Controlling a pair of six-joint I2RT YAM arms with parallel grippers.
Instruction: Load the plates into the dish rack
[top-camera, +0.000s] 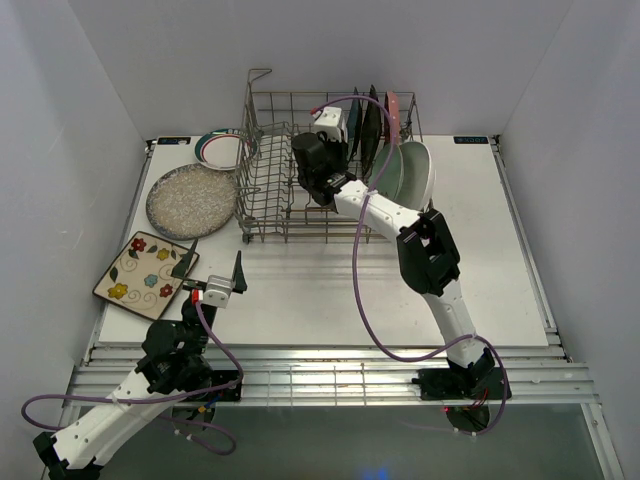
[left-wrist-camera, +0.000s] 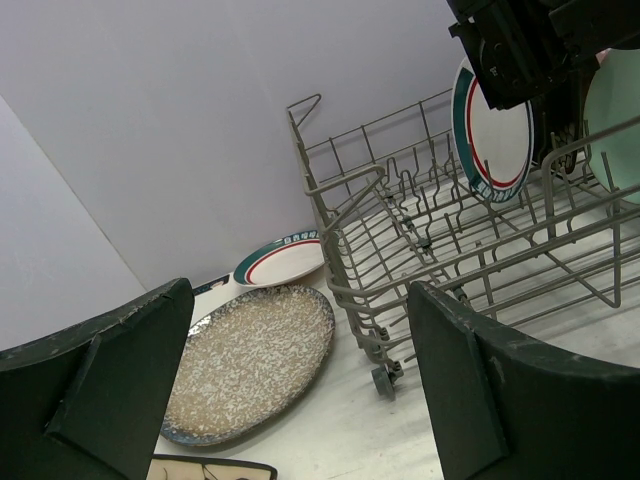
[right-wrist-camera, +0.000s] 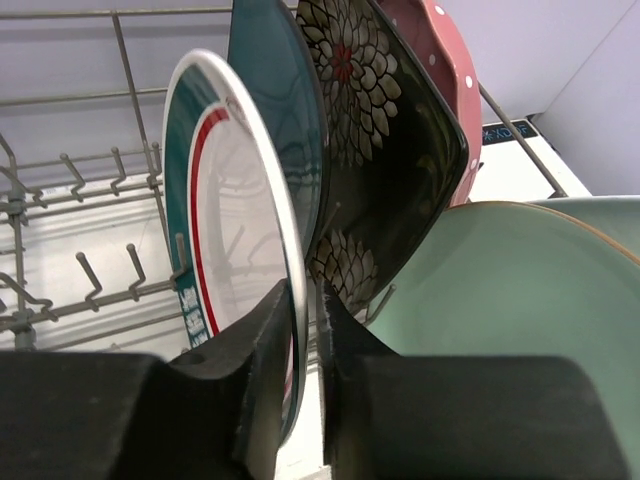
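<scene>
My right gripper is shut on a white plate with teal and red rim, upright among the rack's tines, beside a teal plate, a black flower-patterned plate, a pink plate and pale green plates. The dish rack stands at the back centre. My left gripper is open and empty at the front left. Left of the rack lie a speckled plate, a teal-red-rimmed white plate and a square flowered plate.
The rack's left part is free of plates. The table in front of the rack and to its right is clear. Walls enclose the back and sides.
</scene>
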